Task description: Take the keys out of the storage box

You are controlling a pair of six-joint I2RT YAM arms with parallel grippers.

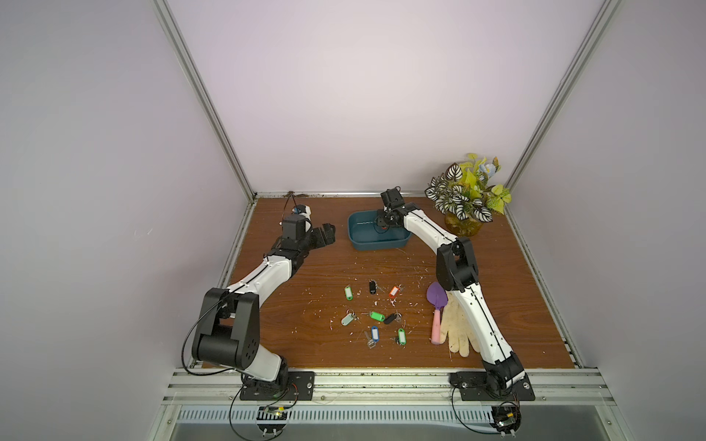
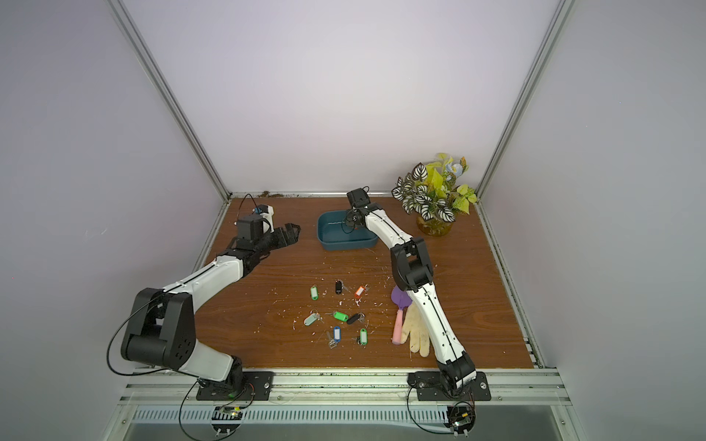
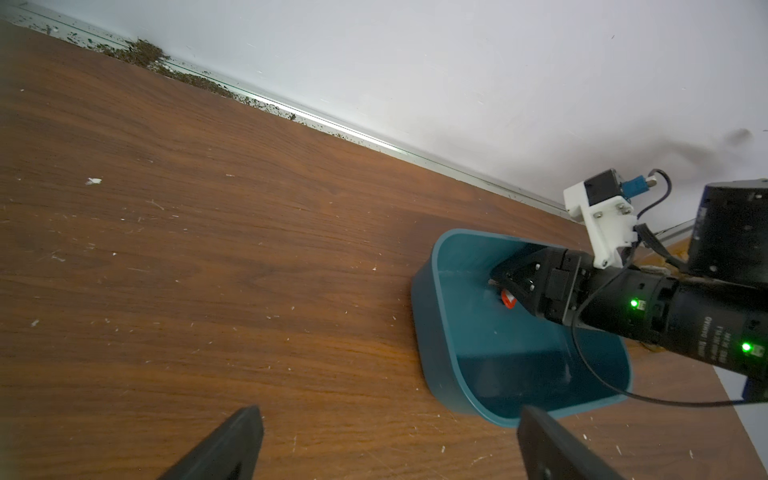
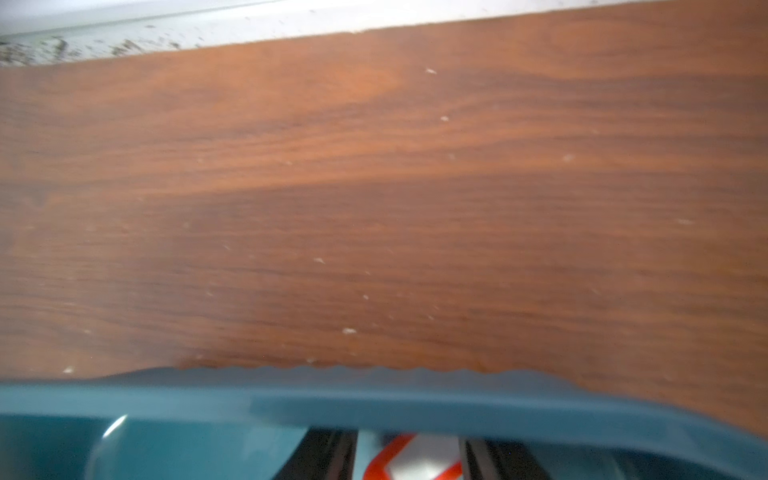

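Observation:
The teal storage box (image 1: pixel 360 241) stands at the back of the table. Inside it, near the far wall, is a red key tag with a white label; the left wrist view shows part of this red tag (image 3: pixel 508 299) under the right fingers. My right gripper reaches down into the box, part open, one finger on either side of the tag; whether they touch it cannot be made out. To the left of the box, above the table, my left gripper is open and empty.
Several tagged keys lie on the front table, among them a green one (image 1: pixel 348 292), a red one (image 1: pixel 395 291) and a blue one (image 1: pixel 375 333). A purple trowel (image 1: pixel 436 295), gloves (image 1: pixel 457 330) and a potted plant (image 1: pixel 463 220) occupy the right side. Left of the box is clear.

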